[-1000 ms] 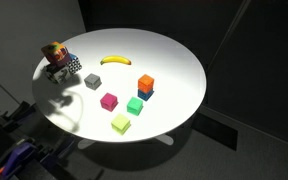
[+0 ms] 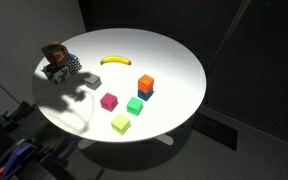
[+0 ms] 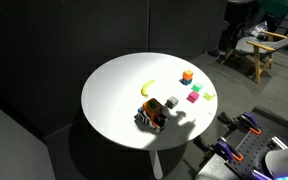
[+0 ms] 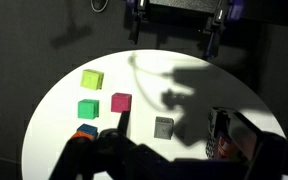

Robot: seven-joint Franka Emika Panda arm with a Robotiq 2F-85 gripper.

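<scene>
In the wrist view my gripper hangs over the round white table, its dark fingers wide apart and open. Below the gap lies a grey cube, with nothing gripped. A pink cube, a green cube and a yellow-green cube sit near the table's front edge in exterior view 1. An orange cube rests on a blue one. Toward the back is a yellow banana.
Dark patterned items stand in a cluster at the table's left edge. Bare tabletop spreads across the back right. A chair stands well beyond the table in exterior view 2.
In exterior view 1 the shadow on the left of the table has spread and shifted toward the grey cube, and the patterned cluster is darker. The cubes and banana have not moved.
</scene>
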